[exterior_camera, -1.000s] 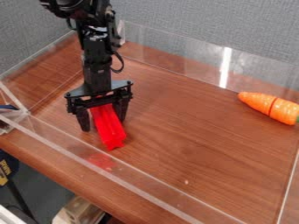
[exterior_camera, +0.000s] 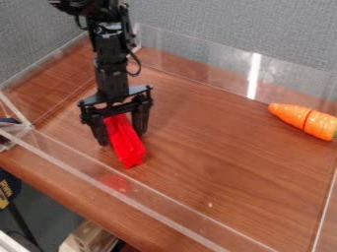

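Note:
A red oblong block stands on the wooden table at the left of centre, near the clear front wall. The black gripper is lowered over the block's upper end, with a finger to either side of it; whether the fingers press on it is unclear. An orange carrot lies at the right, well apart from the block.
Clear walls border the wooden table, along the back and the front left. The middle of the table is free. Some objects outside the left wall are partly in view.
The arm has shifted slightly right over the last second, staying at the red block. The block has shifted slightly right too, and the carrot is unchanged.

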